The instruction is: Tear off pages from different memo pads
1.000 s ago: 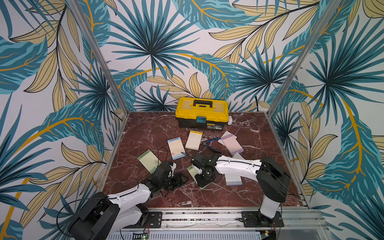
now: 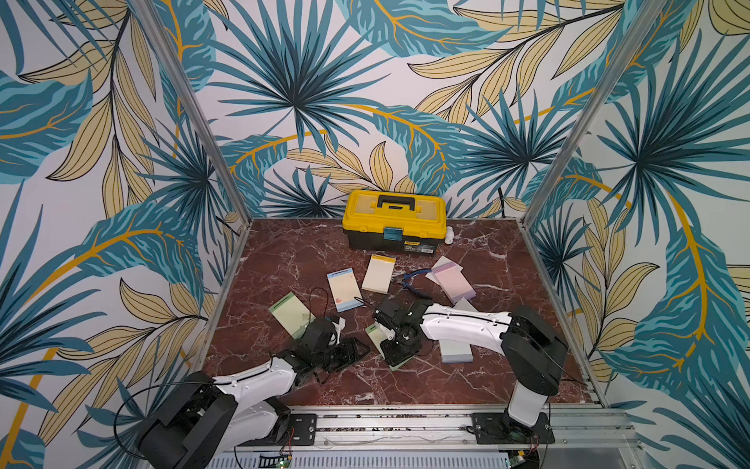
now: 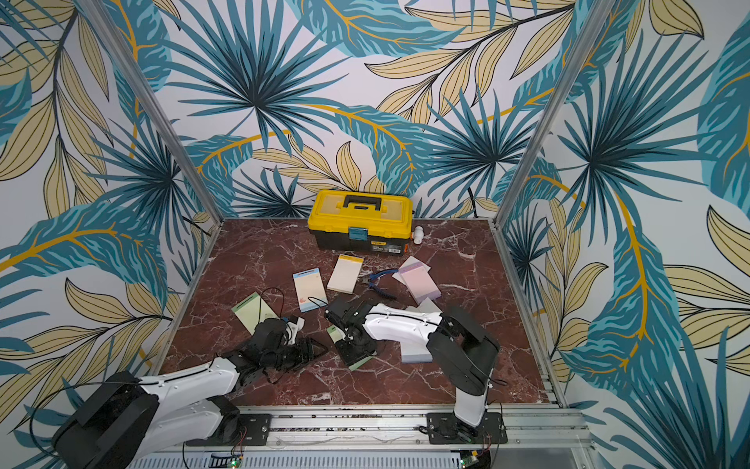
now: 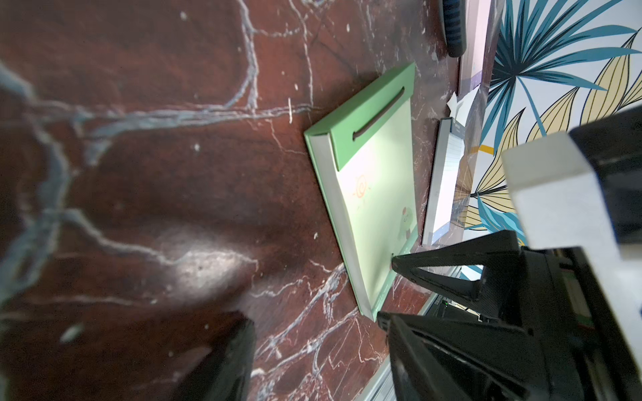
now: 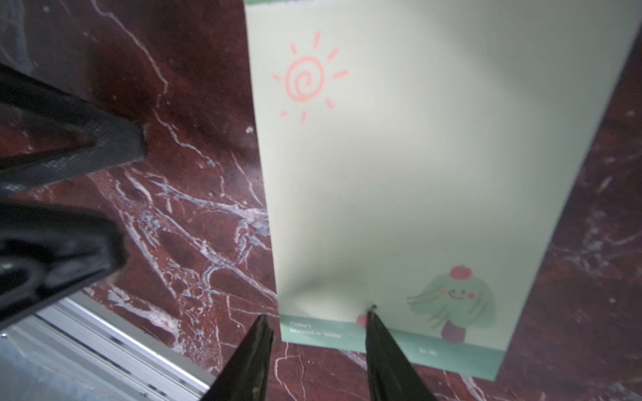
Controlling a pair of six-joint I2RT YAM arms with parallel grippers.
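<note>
A green memo pad with a sun drawing and a small character lies on the red marble table; the right wrist view shows its pale green page close up. My right gripper is low over this pad, fingertips near its bottom edge, open with nothing seen between them. My left gripper is low just left of the pad, open, its fingers aimed toward it. Other pads lie around: green, blue-topped, yellow-topped, pink, white.
A yellow toolbox stands at the back with a small white bottle beside it. Blue-handled pliers lie among the pads. The table's left and back-left areas are mostly clear; metal rails bound the front edge.
Both arms look almost still over the last second, with at most very slight shifts at the grippers. The pads have not visibly moved.
</note>
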